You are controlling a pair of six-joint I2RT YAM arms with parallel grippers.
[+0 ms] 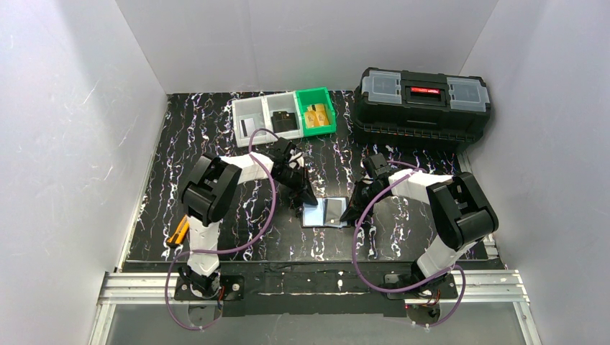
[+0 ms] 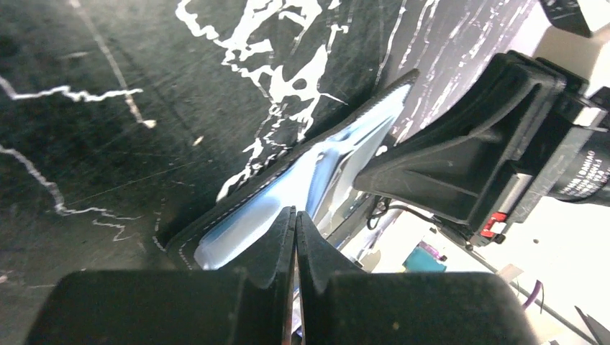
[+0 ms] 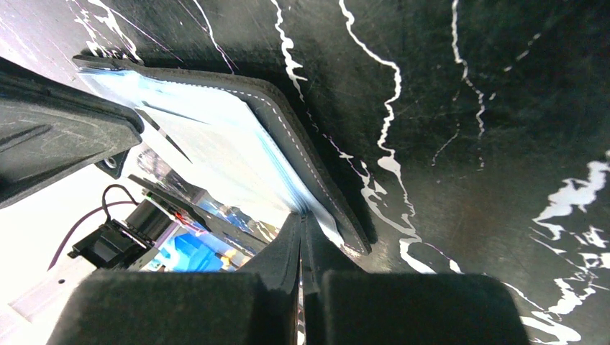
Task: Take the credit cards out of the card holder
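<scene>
The card holder (image 1: pixel 312 221) lies open on the marbled table, black-edged, with clear bluish sleeves (image 2: pixel 266 205). A greyish card-like panel (image 1: pixel 333 210) shows near its middle. My left gripper is shut, its tips over the sleeves of the left half. At the right end, my right gripper is also shut, its tips against the sleeves' edge by the black border. Nothing clearly shows between either pair of fingers, though a thin sleeve edge at the right tips is hard to rule out.
Behind the arms stand a grey tray (image 1: pixel 240 136) with black items and a green bin (image 1: pixel 327 129) with yellowish pieces. A black toolbox (image 1: pixel 424 118) fills the back right. An orange-handled tool (image 1: pixel 178 232) lies far left. Table in front of the holder is clear.
</scene>
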